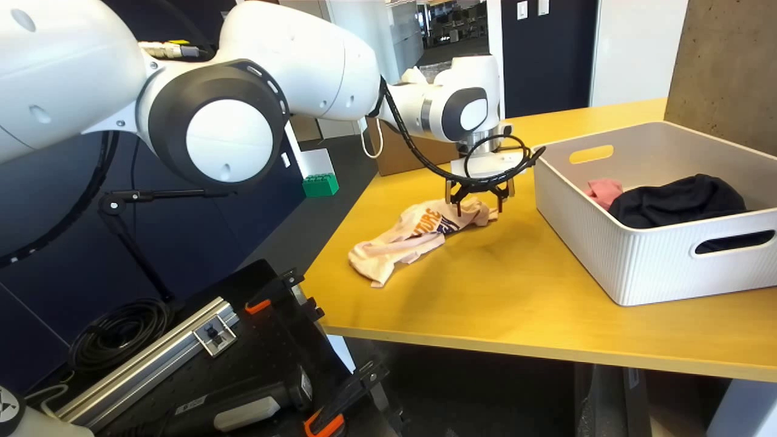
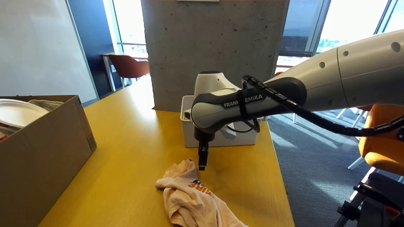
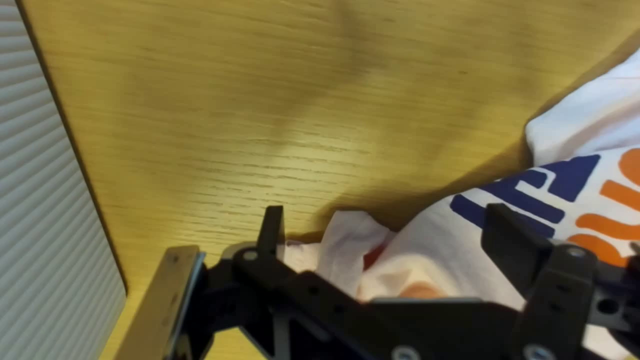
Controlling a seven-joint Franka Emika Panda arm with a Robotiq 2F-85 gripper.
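Observation:
A pale peach shirt (image 1: 408, 237) with orange and navy lettering lies crumpled on the yellow table. My gripper (image 1: 479, 207) points down over the shirt's end nearer the bin, fingers spread and nothing held. In the wrist view, folds of the shirt (image 3: 432, 258) show below and between the parted fingertips of the gripper. From the second exterior view, the gripper (image 2: 203, 168) appears just beside the shirt's far end (image 2: 185, 166); whether it touches the cloth I cannot tell.
A white ribbed bin (image 1: 583, 244) stands right of the gripper, holding a black cloth (image 1: 677, 200) and a pink cloth (image 1: 603, 192). A cardboard box (image 2: 45, 159) sits at the table's other side. Bare table (image 1: 510, 291) lies in front of the shirt.

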